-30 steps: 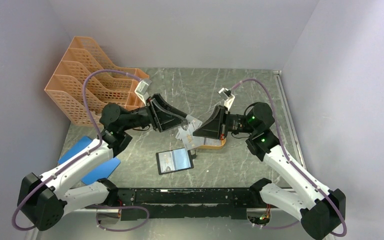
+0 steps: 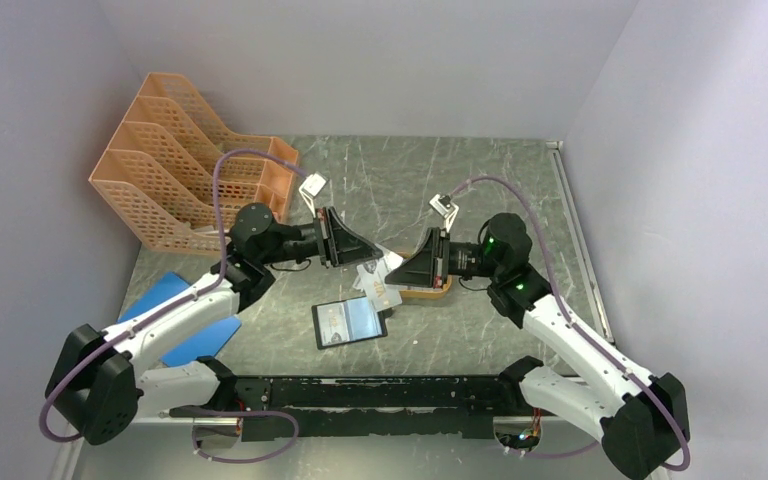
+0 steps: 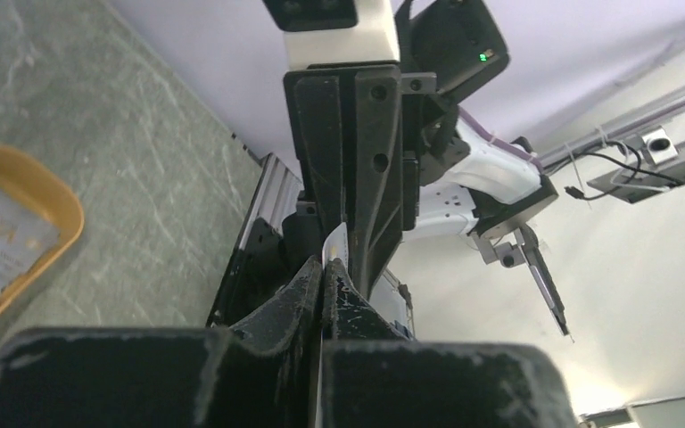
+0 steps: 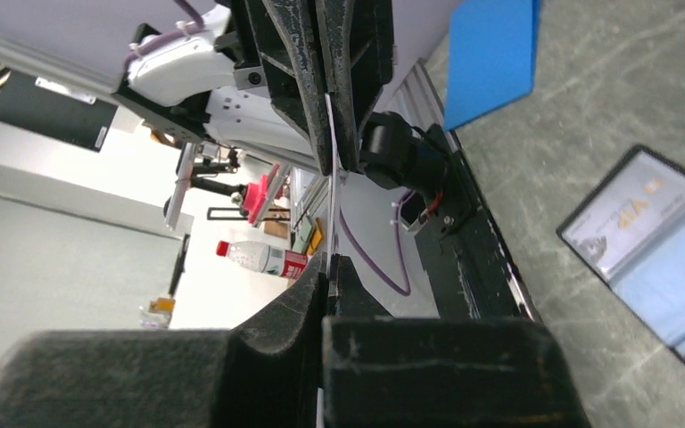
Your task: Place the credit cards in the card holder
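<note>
Two overlapping pale cards are held in the air between both grippers. My left gripper (image 2: 380, 256) is shut on their upper edge. My right gripper (image 2: 390, 281) is shut on their side, the fingers pinching thinly. Seen edge-on, the cards are a thin white strip (image 4: 332, 192) running from one gripper to the other in the right wrist view. Below them, the open black card holder (image 2: 317, 330) lies flat on the table, a printed card in its left half and a bluish clear pocket on its right. Other cards (image 3: 0, 236) lie in a yellow-orange tray (image 3: 70, 218).
An orange slotted rack (image 2: 170, 165) fills the back left corner. Blue sheets (image 2: 200, 342) lie at the left front. The table (image 2: 460, 340) is bare at the front right of the holder. Both arms are close together over the middle.
My left gripper has come slightly right and down, its fingertips nearer my right gripper. The right arm has shifted slightly left and down, and the cards have tilted between them.
</note>
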